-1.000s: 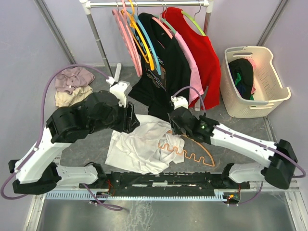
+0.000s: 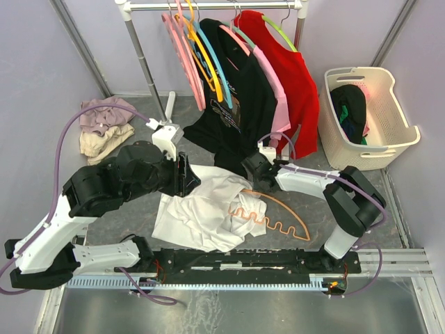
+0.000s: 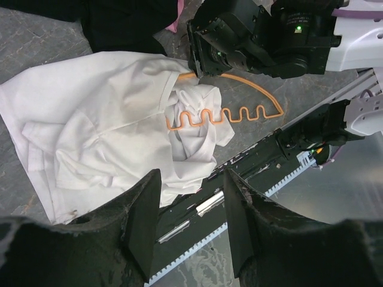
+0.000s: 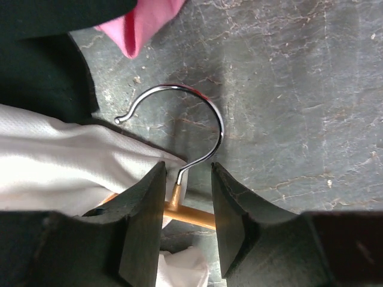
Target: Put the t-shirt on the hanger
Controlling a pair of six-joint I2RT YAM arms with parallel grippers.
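Note:
A white t-shirt (image 2: 188, 216) lies crumpled on the floor, with an orange hanger (image 2: 292, 216) lying on and beside it, partly inside the cloth. In the right wrist view my right gripper is low over the hanger's neck, fingers part open either side of where the metal hook (image 4: 215, 119) joins the orange bar (image 4: 194, 216). My left gripper hangs open above the shirt, nothing between its fingers.
A rack of hangers with black, pink and red garments (image 2: 299, 104) stands at the back. A laundry basket (image 2: 382, 153) is at the right, folded clothes (image 2: 104, 129) at the left. Bare floor surrounds the shirt.
My right arm has shifted and folded in towards the hanger at the middle right, the gripper moving slightly right. The left arm has moved slightly; the shirt and hanger look unchanged.

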